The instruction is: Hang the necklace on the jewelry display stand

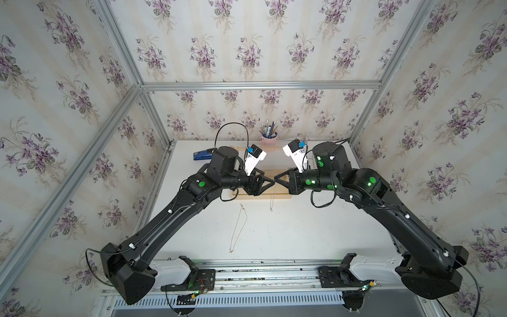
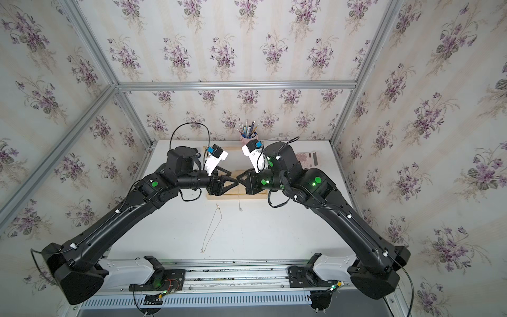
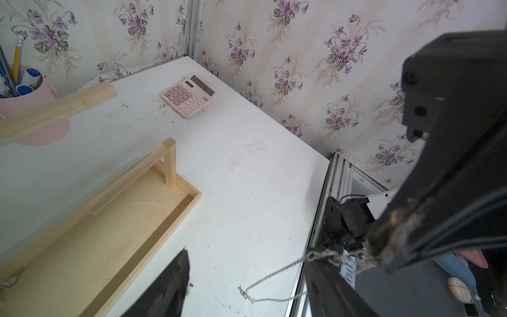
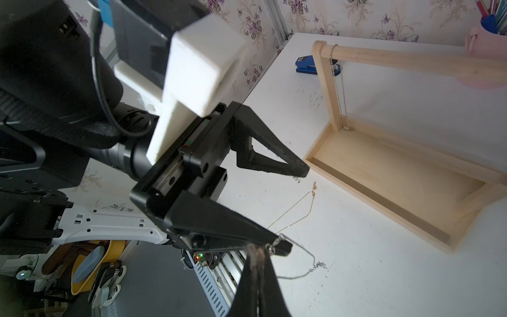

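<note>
A silver necklace (image 4: pixel 311 268) hangs in the air where my grippers meet, in front of the wooden display stand (image 4: pixel 401 55). My right gripper is shut on it by the chain's top. My left gripper has its fingers apart and straddles the chain near its lower finger, where the links lie close to the right fingertips. Another silver necklace (image 4: pixel 344 97) hangs from the stand's left end. A gold necklace (image 1: pixel 237 227) lies on the white table.
A pink pen cup (image 3: pixel 37 100) stands behind the stand, a pink calculator (image 3: pixel 187 95) at the back right and a blue stapler (image 4: pixel 306 64) at the back left. The table front is clear apart from the gold necklace.
</note>
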